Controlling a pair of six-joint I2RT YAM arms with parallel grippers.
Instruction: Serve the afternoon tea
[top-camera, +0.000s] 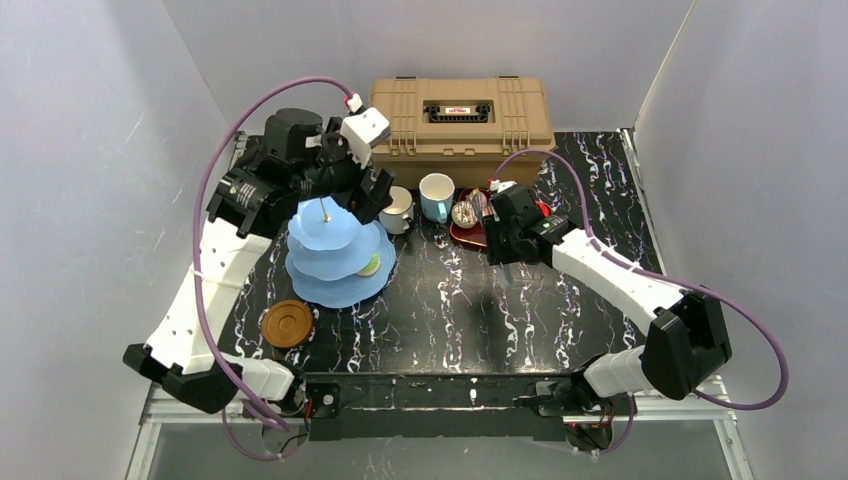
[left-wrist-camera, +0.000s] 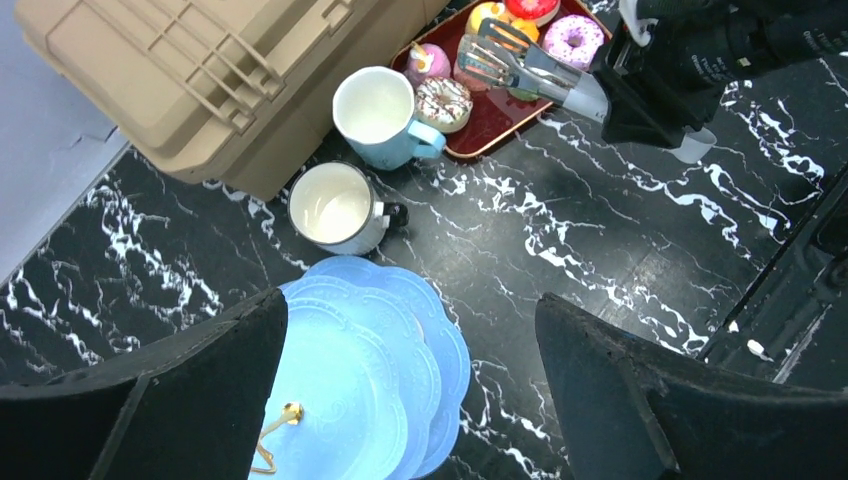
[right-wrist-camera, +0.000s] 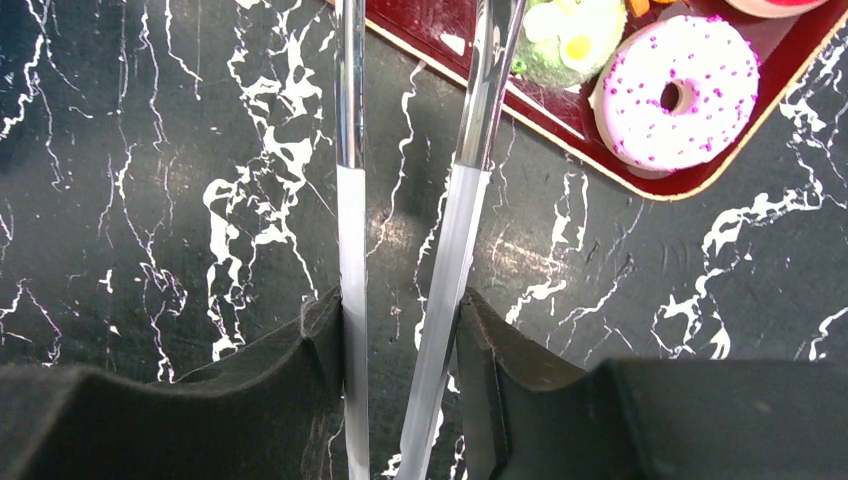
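Note:
My right gripper is shut on the grey handles of metal tongs (left-wrist-camera: 540, 80), whose tips hang over the dark red tray (left-wrist-camera: 478, 146). No food shows between the tong arms in the right wrist view, but their tips are out of that frame. On the tray lie a pink sprinkled donut (right-wrist-camera: 682, 92), a green cake (right-wrist-camera: 572, 42), a white donut with brown topping (left-wrist-camera: 443, 103) and several other pastries. The blue tiered stand (top-camera: 340, 285) carries a green piece (top-camera: 369, 266) on its bottom tier. Above the stand, my left gripper is open and empty.
Behind the stand are a white-and-grey mug (left-wrist-camera: 335, 208) and a light blue mug (left-wrist-camera: 380, 118). A tan case (top-camera: 460, 125) blocks the back. The brown round lid (top-camera: 287, 323) lies front left; the front middle table is clear.

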